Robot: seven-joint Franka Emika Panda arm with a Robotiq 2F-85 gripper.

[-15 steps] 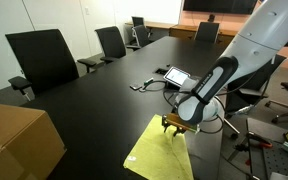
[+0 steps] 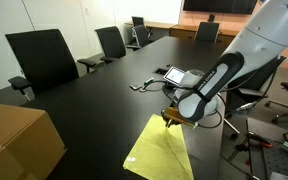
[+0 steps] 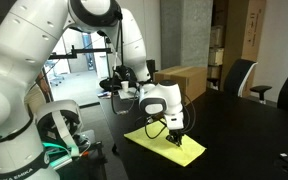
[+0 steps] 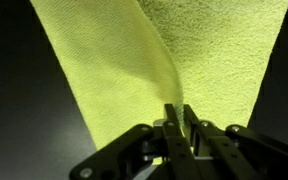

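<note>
A yellow cloth [image 2: 156,152] is spread on the dark table, mostly flat. In the wrist view the cloth [image 4: 114,70] fills the middle, and a raised fold runs down to my fingertips. My gripper is shut on a pinch of the cloth at the end of that fold. From the side, the gripper [image 3: 174,138] reaches down to the cloth's surface near its middle. In the first exterior view the gripper [image 2: 168,122] stands over the cloth's far right part.
A cardboard box [image 2: 19,135] sits at the table's near left. Small dark items [image 2: 144,85] and a white-topped device [image 2: 174,75] lie farther back. Black chairs [image 2: 44,60] line the far side. The table [image 2: 94,115] left of the cloth is bare.
The arm's wrist has shifted slightly up and to the right in the first exterior view. The cloth's outline looks almost the same.
</note>
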